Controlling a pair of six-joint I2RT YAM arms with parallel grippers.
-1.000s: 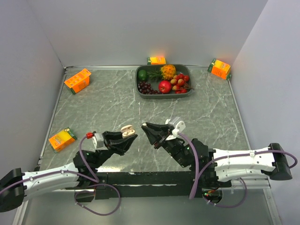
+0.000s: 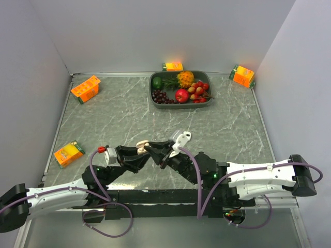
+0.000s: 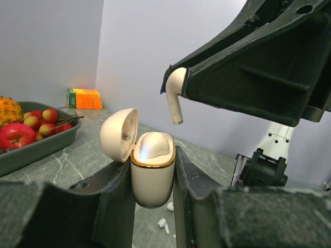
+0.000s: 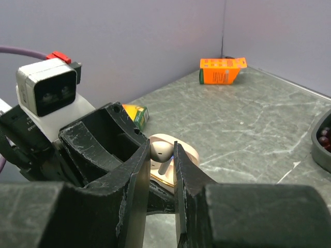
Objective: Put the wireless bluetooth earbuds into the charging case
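My left gripper is shut on the white charging case (image 3: pixel 152 181), whose lid (image 3: pixel 115 134) stands open; a pale rounded shape sits in the case's top. Just above and beside it, my right gripper is shut on a white earbud (image 3: pixel 175 90), its stem hanging downward over the case in the left wrist view. In the top view the two grippers meet at the center of the table. Other loose earbud pieces (image 3: pixel 162 223) lie on the table below.
A dark tray (image 2: pixel 158 104) of fruit stands at the back. Orange boxes (image 2: pixel 85 89) lie along the table's edges. The middle of the marble surface around the grippers is otherwise clear.
My right gripper has moved left with the earbud, from a short distance away to right at the case. The left gripper with the case has barely moved.
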